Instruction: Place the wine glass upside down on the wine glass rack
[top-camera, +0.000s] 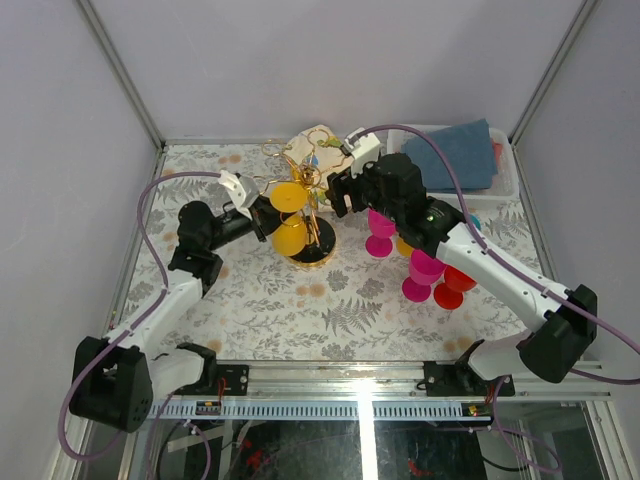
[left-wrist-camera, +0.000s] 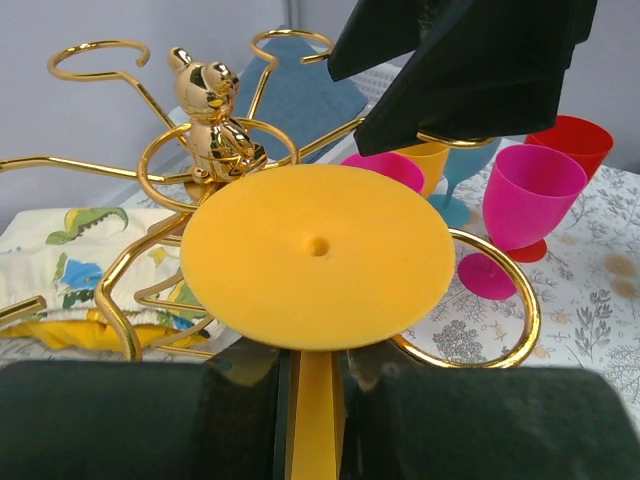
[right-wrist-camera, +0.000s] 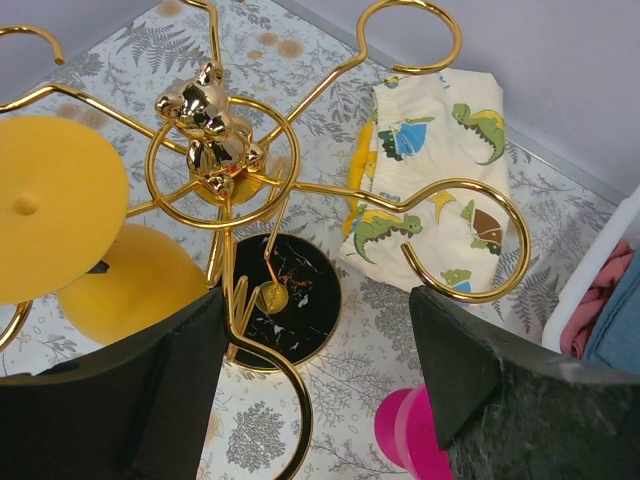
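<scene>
The gold wine glass rack (top-camera: 312, 174), topped by a bear figure (right-wrist-camera: 205, 135), stands on a black round base (right-wrist-camera: 290, 320). A yellow wine glass (left-wrist-camera: 315, 250) is upside down at the rack's near left, foot up, with my left gripper shut on its stem. The glass's bowl (right-wrist-camera: 135, 280) hangs below the rack's wire. My right gripper stands open above the rack's right side, a gold wire under its fingers, nothing visibly held.
Pink (top-camera: 424, 267), red (top-camera: 458, 282), yellow and blue glasses stand to the right on the table. A folded dinosaur cloth (right-wrist-camera: 430, 130) lies behind the rack. A white tray (top-camera: 505, 170) with blue cloth sits at the back right.
</scene>
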